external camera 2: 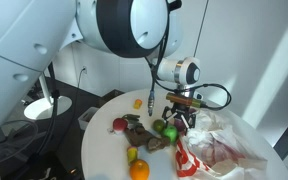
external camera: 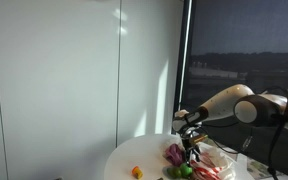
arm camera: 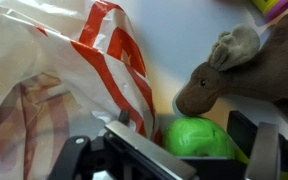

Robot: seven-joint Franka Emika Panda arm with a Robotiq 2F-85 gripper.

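Note:
In the wrist view, my gripper stands open, a finger on either side of a bright green round item (arm camera: 197,138). The item lies below or between the fingers; contact cannot be told. A white plastic bag with red stripes (arm camera: 114,50) fills the left of that view, close to the left finger. Beyond the green item lies a brown plush moose (arm camera: 246,75). From the second exterior view, the gripper (external camera 2: 179,120) points down beside the bag (external camera 2: 219,150), near green items (external camera 2: 170,133). The first exterior view has the gripper (external camera: 192,158) low over the table's right part.
An orange (external camera 2: 139,170), a yellow fruit (external camera 2: 132,154) and a red item (external camera 2: 120,124) lie on the round white table (external camera 2: 96,150). A smaller orange-yellow item (external camera: 137,172) sits apart, with bare tabletop around it. A purple-red item (external camera: 173,153) lies beside the gripper.

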